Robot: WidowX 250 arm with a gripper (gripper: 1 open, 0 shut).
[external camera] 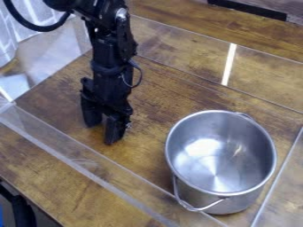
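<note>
The black robot gripper (pixel 104 121) hangs low over the wooden table (pixel 83 168) on the left half of the view, its tip at or near the surface. Its dark fingers blend together, so I cannot tell whether it is open or shut or whether anything is between them. A large steel pot (pixel 221 155) with a wire handle stands at the lower right, apart from the gripper.
Clear plastic walls run along the left, front and right of the work area. A white strip (pixel 229 64) lies toward the back right. The wood behind the pot and in front of the gripper is bare.
</note>
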